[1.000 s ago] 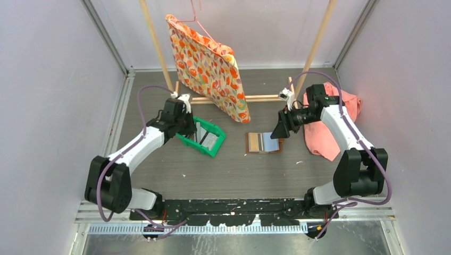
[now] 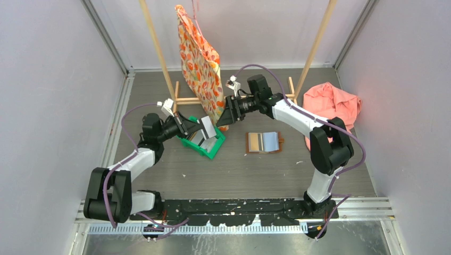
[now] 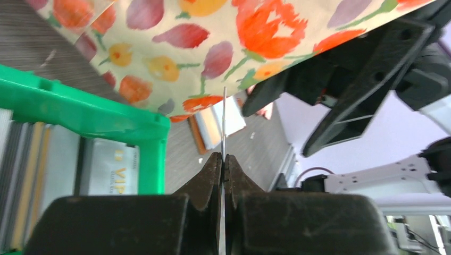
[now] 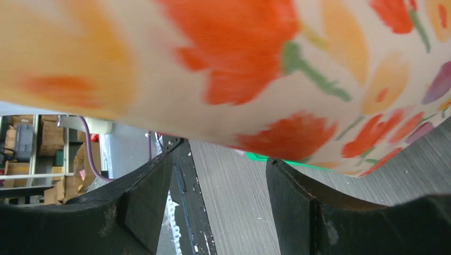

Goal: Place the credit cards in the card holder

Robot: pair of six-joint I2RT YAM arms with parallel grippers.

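A white card (image 2: 208, 127) is pinched in my left gripper (image 2: 198, 125) above the green box; in the left wrist view this card (image 3: 224, 127) shows edge-on as a thin upright line. More cards (image 3: 58, 164) stand in the green box (image 3: 106, 114), one marked VIP. The brown card holder (image 2: 282, 141) lies open at mid-table with tan and blue cards in it. Open and empty, my right gripper (image 2: 223, 118) is to the right of the held card, apart from it. In the right wrist view, nothing lies between its fingers.
A floral cloth (image 2: 199, 66) hangs from a wooden frame (image 2: 314, 45), close to both grippers and filling much of the right wrist view. A pink cloth (image 2: 332, 106) lies at the right. The front of the table (image 2: 234, 178) is clear.
My left gripper has lifted the white card out of the green box and moved right. The right arm has swung left from beside the card holder, and the floral cloth has shifted left.
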